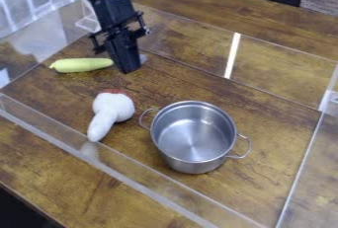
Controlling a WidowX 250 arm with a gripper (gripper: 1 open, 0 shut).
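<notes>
My black gripper (126, 62) is low at the upper left, its tips down near a small pale object (137, 60) that it partly hides; the fingers look close together, and whether anything is between them is too small to tell. A pale green elongated vegetable (82, 64) lies just left of the gripper. A white plush-like object (113, 109) with a long stem and a touch of red lies lower left. A steel pot (192, 133) with two side handles stands empty at the lower middle.
The wooden table (264, 84) is clear on the right and at the back. Transparent panels run along the left, front and right edges.
</notes>
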